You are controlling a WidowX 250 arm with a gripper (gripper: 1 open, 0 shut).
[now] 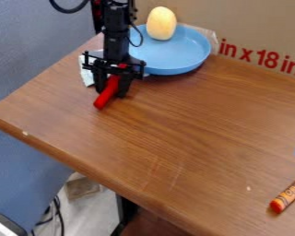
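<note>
My black gripper (113,76) is low over the back left of the wooden table, with a red cylindrical object (106,93) between or just at its fingers; whether the fingers are closed on it is unclear. Directly behind and to the right is a light blue plate (177,58) with a pale egg-shaped object (161,22) on its far part. An orange crayon-like stick (287,193) lies at the table's right front.
A cardboard box (254,32) with red print stands along the back. The middle of the table (162,143) is clear. The table's left edge drops away toward a blue-grey surface and cables.
</note>
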